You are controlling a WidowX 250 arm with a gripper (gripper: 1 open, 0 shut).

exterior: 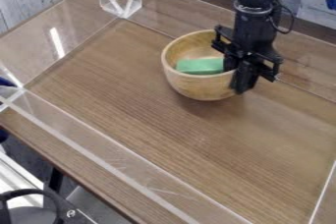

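A tan bowl (192,78) lies tilted on the wooden table (157,149) in the upper middle, with a green object (199,66) inside it. The black gripper (242,69) is at the bowl's right side, shut on its rim; the fingertips are partly hidden and dark.
A clear plastic V-shaped piece (120,1) stands at the back left. Black cables and parts lie at the bottom left corner. The front and left of the table are otherwise clear.
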